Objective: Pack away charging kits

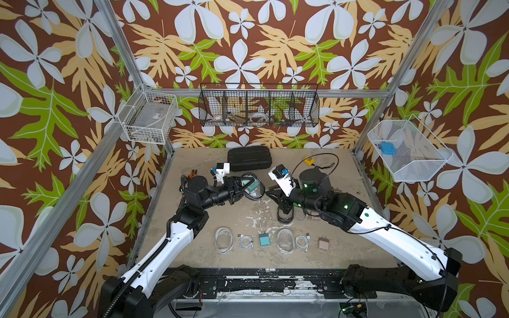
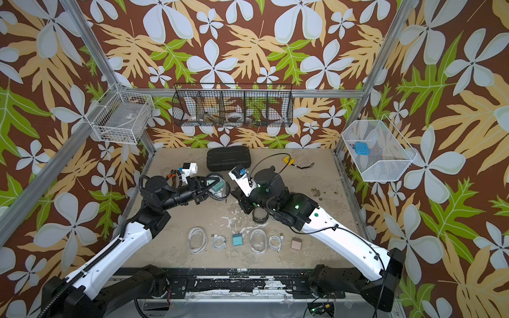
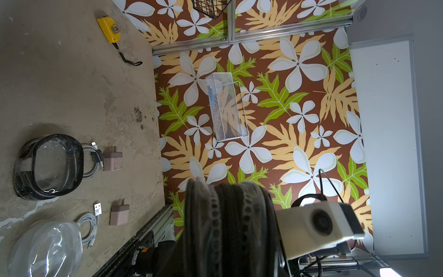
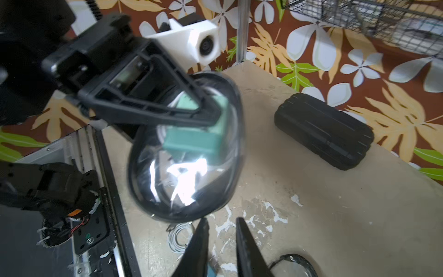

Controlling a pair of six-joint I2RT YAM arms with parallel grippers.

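My left gripper [image 1: 239,186] is shut on a clear pouch [image 4: 184,184] with a black rim, held above the table. A teal charger [image 4: 193,140] and a pale coiled cable show inside it. In the left wrist view the pouch's dark zip edge [image 3: 226,226] fills the bottom centre. Close to the pouch, to its right, my right gripper is part open with nothing between its fingers. Another black-rimmed pouch [image 3: 48,166] stands on the table beside a pink charger [image 3: 113,160] and a coiled cable [image 3: 96,167].
Along the front lie clear cases [image 1: 224,240], coiled cables [image 1: 245,242], a teal charger [image 1: 264,240] and a pink charger [image 1: 323,243]. Behind are a black case [image 1: 249,158] and a yellow tape measure [image 3: 109,29]. Wire baskets [image 1: 258,108] hang on the wall.
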